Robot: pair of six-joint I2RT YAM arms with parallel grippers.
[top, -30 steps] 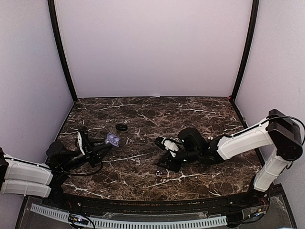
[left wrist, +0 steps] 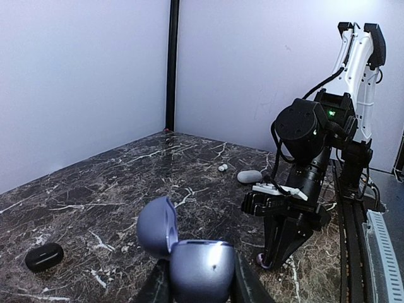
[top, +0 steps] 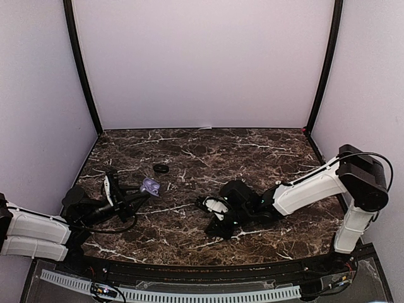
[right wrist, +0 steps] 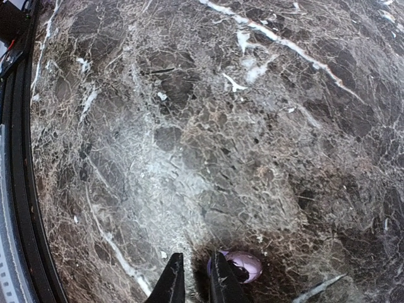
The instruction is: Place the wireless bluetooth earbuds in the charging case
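Note:
A purple charging case (top: 150, 185) with its lid raised is held above the table at the left. My left gripper is shut on the case body (left wrist: 202, 268), its dark fingers on either side. My right gripper points down at the table near the front middle. One purple earbud (right wrist: 246, 265) lies on the marble, touching or just behind the right-hand finger (right wrist: 222, 281). A narrow gap shows between my right gripper's fingers. From the left wrist view, the earbud (left wrist: 261, 259) is by the fingertips.
A black oval case (top: 161, 168) lies behind the left gripper. In the left wrist view, a pale oval case (left wrist: 250, 177) and small white earbuds (left wrist: 223, 167) rest farther off, beyond the right arm. The marble between the two grippers is clear.
Less than a second ago, the fingers of my right gripper closed without catching the purple earbud on the table. My right gripper has moved down and slightly left to the earbud, which showed on the table earlier and is now hidden in the top view. The left arm and case have barely shifted.

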